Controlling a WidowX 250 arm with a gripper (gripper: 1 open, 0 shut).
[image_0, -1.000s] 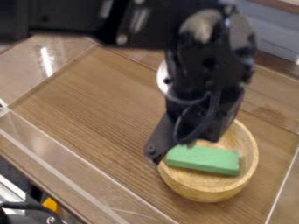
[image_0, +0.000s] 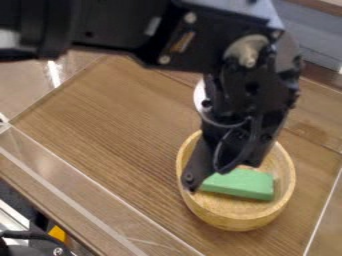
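Note:
The black gripper (image_0: 221, 160) hangs down into a round tan bowl (image_0: 227, 215), one finger tip low at the bowl's left side, by the end of a green block (image_0: 247, 183) that lies inside. The other finger is mostly hidden behind the arm, so whether the gripper is open or shut is unclear. A white round object (image_0: 199, 95) is partly hidden behind the arm.
Bare wooden table (image_0: 100, 140) lies to the left of the bowl, with clear strips along its edges. A ledge runs along the back right. Dark hardware fills the lower left corner.
The gripper has shifted slightly to the right over the bowl, its visible finger tip moving from the bowl's left rim onto the left end of the green block.

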